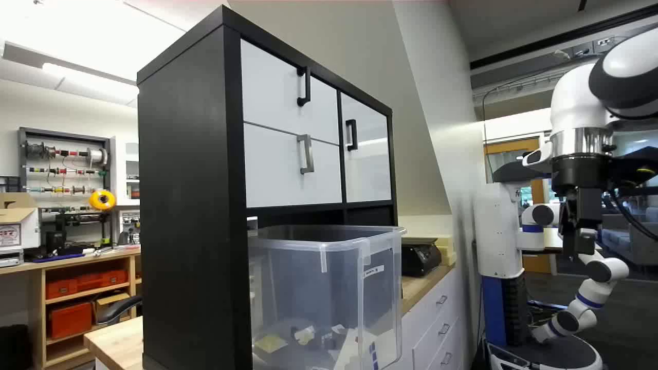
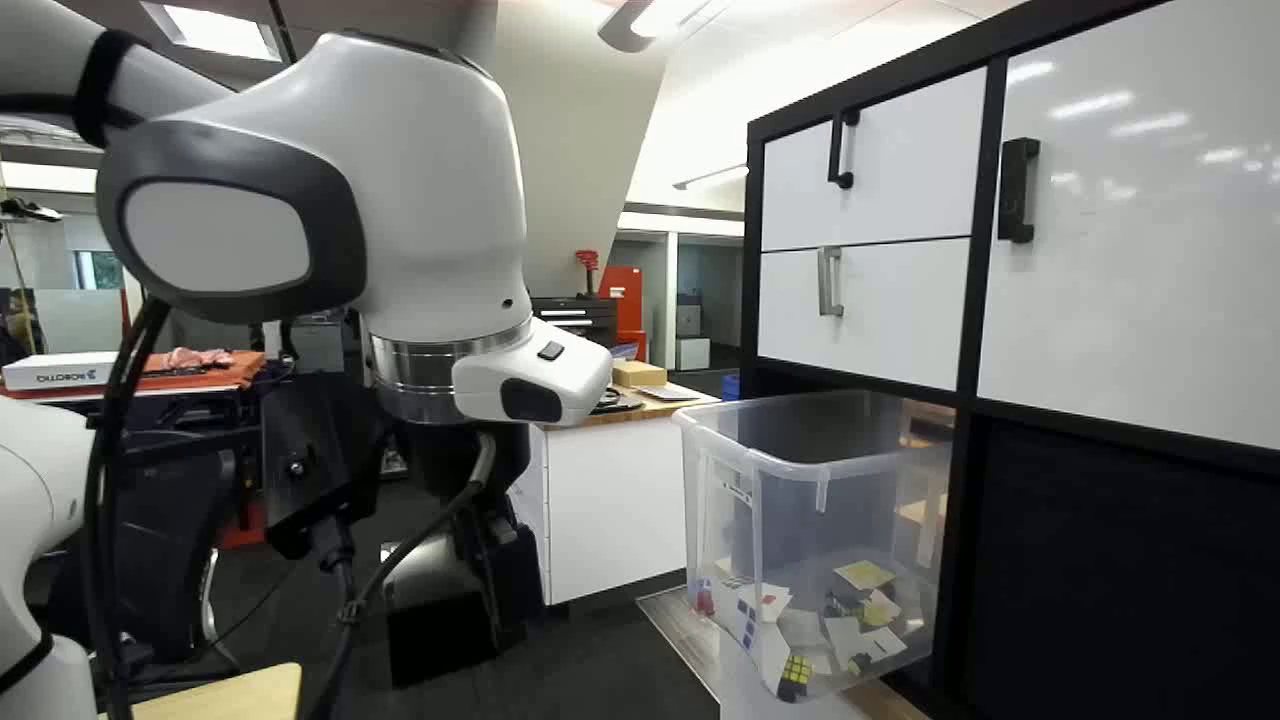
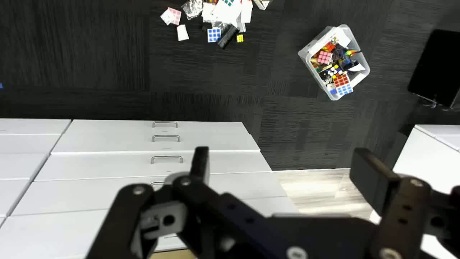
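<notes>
My gripper is open in the wrist view, its two black fingers wide apart with nothing between them. It points down over the floor and a bank of white drawers (image 3: 116, 166). In exterior view 1 the gripper (image 1: 578, 250) hangs at the far right, well away from the black cabinet (image 1: 185, 185). A clear plastic bin (image 2: 828, 516) stands before the cabinet's lower opening, with paper scraps and a small cube (image 2: 795, 674) at its bottom. The cabinet's white doors and drawers (image 2: 866, 300) appear closed.
Down on the floor are a smaller bin (image 3: 305, 54) full of cubes and odds and ends, and a scatter of papers with a blue-white cube (image 3: 214, 35). A black device (image 1: 420, 256) sits on the counter past the clear bin. Open air separates arm and cabinet.
</notes>
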